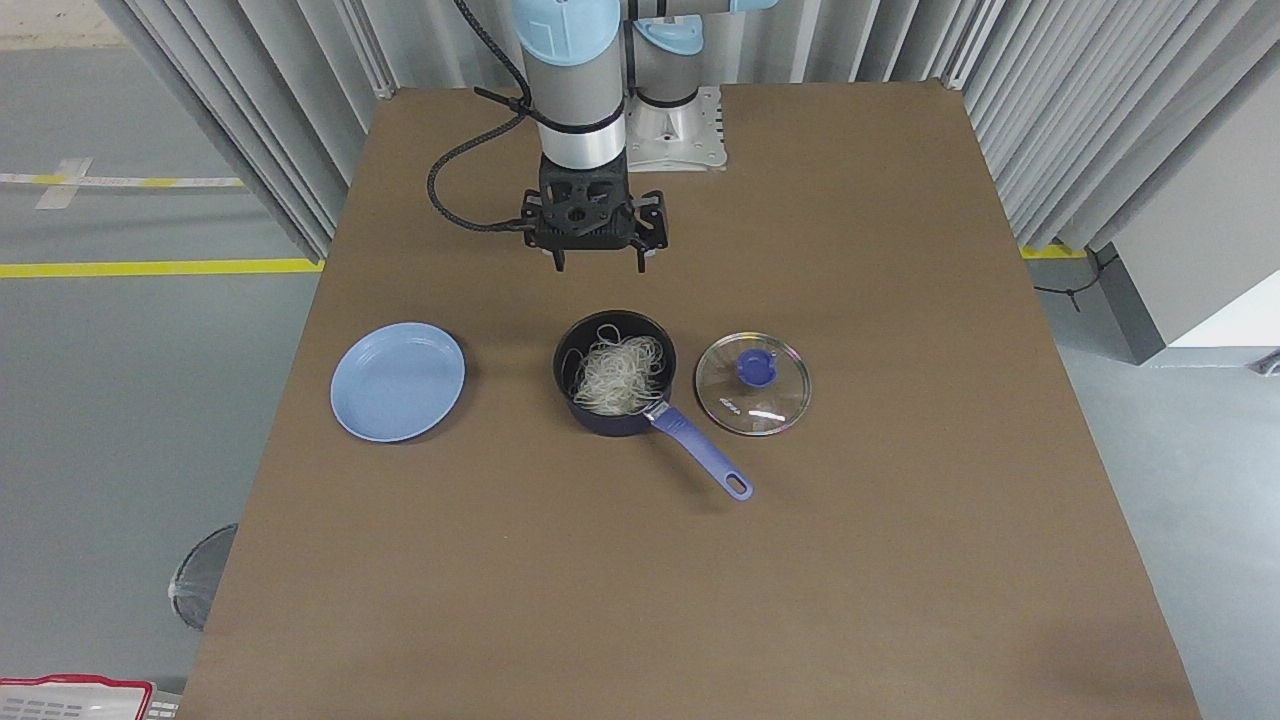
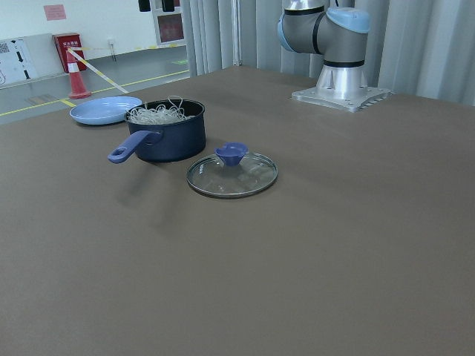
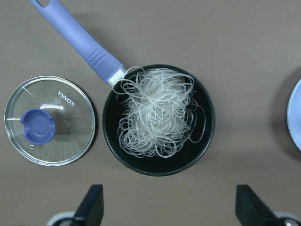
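Note:
A dark saucepan (image 1: 577, 410) with a blue handle (image 1: 702, 451) holds white noodles (image 3: 155, 110). Its glass lid (image 1: 753, 402) with a blue knob (image 3: 38, 126) lies beside it, on the handle side. A light blue plate (image 1: 397, 382) is on the pan's other side, partly cut off in the wrist view. My gripper (image 1: 601, 263) hangs above the table behind the pan. In the wrist view its two fingers stand wide apart at the bottom edge, open with nothing between them but bare table below.
The brown table (image 1: 672, 576) is otherwise clear, with free room in front and on both sides. The robot's base plate (image 2: 341, 100) stands at the back, before grey curtains.

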